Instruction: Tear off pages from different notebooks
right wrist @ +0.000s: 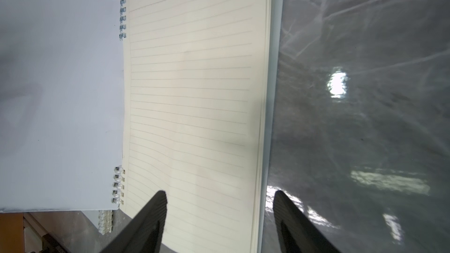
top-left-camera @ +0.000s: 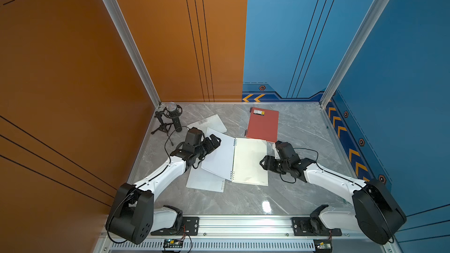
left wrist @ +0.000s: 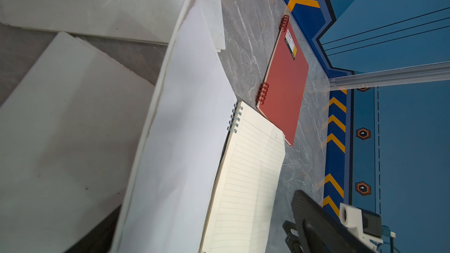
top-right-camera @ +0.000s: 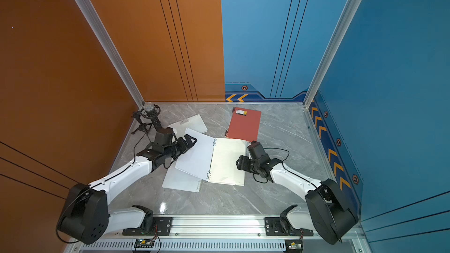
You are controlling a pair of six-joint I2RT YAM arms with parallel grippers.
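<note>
An open notebook lies mid-table, its cream lined page to the right of the ring binding and its white cover raised to the left. At the cover's outer edge, my left gripper stands open, one finger on either side of the board in the left wrist view. My right gripper is parted over the page's right edge, with no sheet visibly pinched between its fingers. A red notebook rests closed behind the open one.
Under and beside the raised cover lie another white notebook at the front left and a pale one at the back left. A black stand occupies the back left corner. The table's right side is bare.
</note>
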